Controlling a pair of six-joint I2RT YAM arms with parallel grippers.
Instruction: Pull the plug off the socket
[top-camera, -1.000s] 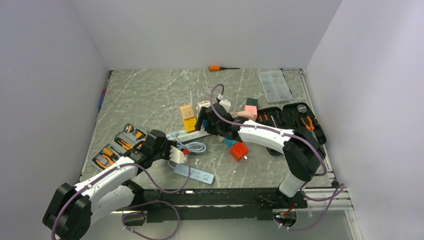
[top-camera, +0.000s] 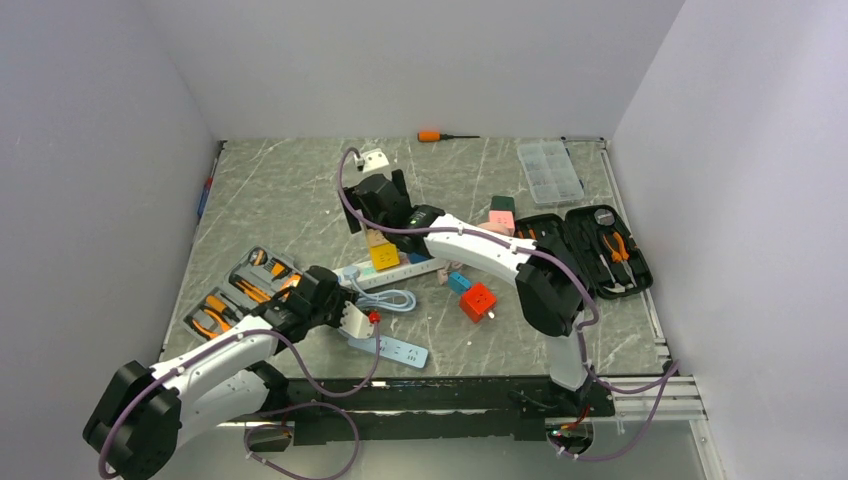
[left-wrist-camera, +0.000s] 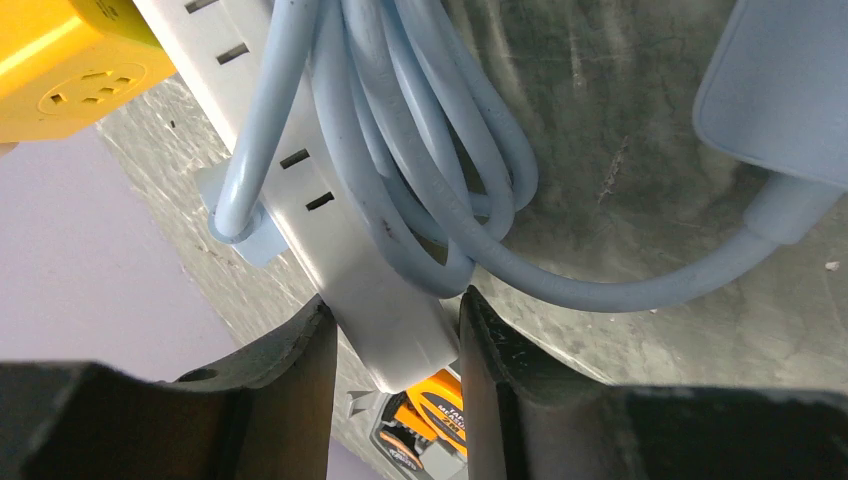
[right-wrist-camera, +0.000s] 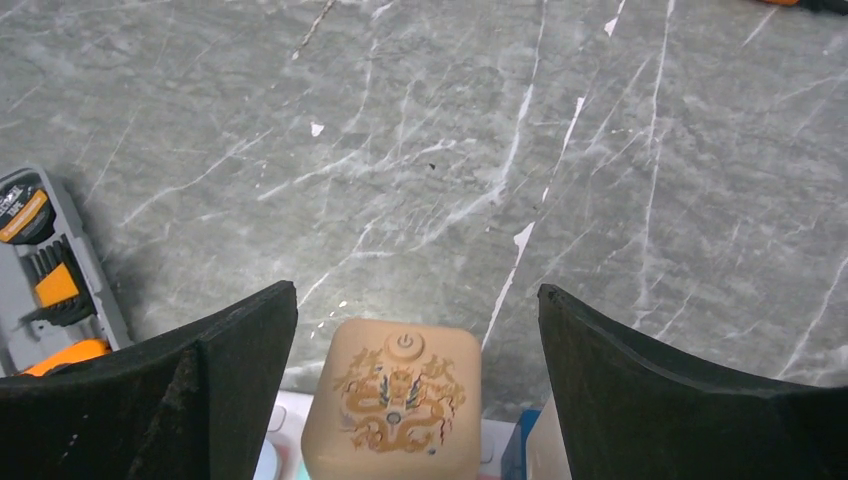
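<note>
A white power strip lies under a coiled blue cable, its end between the fingers of my left gripper; whether they grip it I cannot tell. A yellow plug adapter sits on the strip. A beige plug adapter with a dragon print shows low in the right wrist view, between and just beyond the open fingers of my right gripper, which hangs over it.
A blue strip lies in front, with a red cube to its right. Tool cases flank the table on both sides. The back-left table is clear.
My right arm has moved left from the middle of the strip to over the beige adapter. My left gripper has moved slightly toward the front.
</note>
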